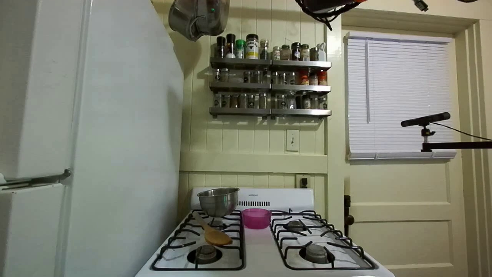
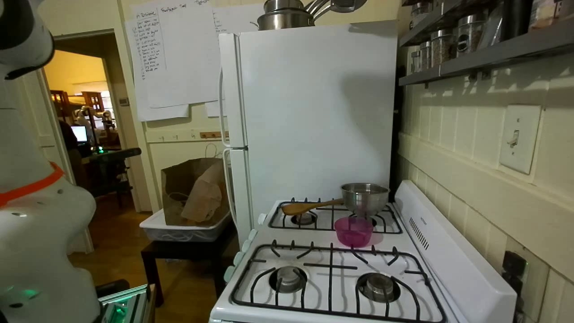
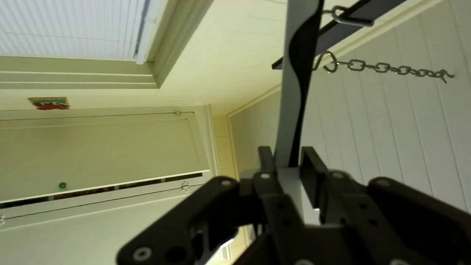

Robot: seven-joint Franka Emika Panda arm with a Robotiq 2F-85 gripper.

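In the wrist view my gripper is shut on a long, narrow metal utensil (image 3: 289,97), grey on one side with a black wavy band on the other. It rises between the two fingers and runs out of the frame at the top; its far end is hidden. Behind it the wall and ceiling show. A bit of my arm and its black cables (image 1: 325,17) hangs at the top of exterior view 1, but the gripper does not show there. Exterior view 2 has only the white arm (image 2: 40,237) at its left edge.
On the stove stand a steel bowl (image 1: 218,201), a pink bowl (image 1: 256,219) and a wooden spoon (image 1: 217,237). A bar (image 3: 349,24) with a hook and chain (image 3: 382,67) hangs overhead. Spice shelves (image 1: 271,87) line the wall beside the fridge (image 1: 124,138).
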